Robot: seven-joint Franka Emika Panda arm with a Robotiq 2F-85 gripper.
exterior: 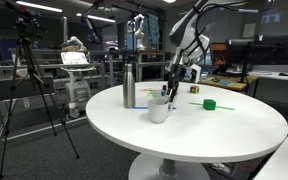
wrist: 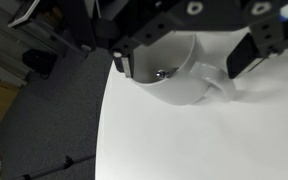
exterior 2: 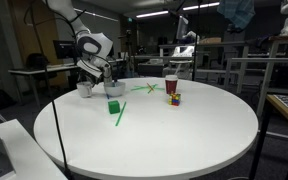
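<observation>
A white mug (exterior: 158,113) stands a little left of the table's middle in the first exterior view. My gripper (exterior: 172,97) reaches down to its right rim from behind. Seen from the wrist, the mug (wrist: 189,85) lies below and between my two spread fingers, its handle towards the right. A small shiny thing (wrist: 165,73) shows inside it; what it is, I cannot tell. The fingers are open, and neither finger is clearly seen pressing the mug. In the second exterior view the mug (exterior 2: 84,90) is partly hidden by the arm.
A steel bottle (exterior: 129,88) stands left of the mug. A green cube (exterior: 209,105) lies to its right. Elsewhere on the table are a whitish bowl (exterior 2: 114,88), a red cup (exterior 2: 171,84), a multicoloured cube (exterior 2: 175,100) and several thin markers. The table's near right side is clear.
</observation>
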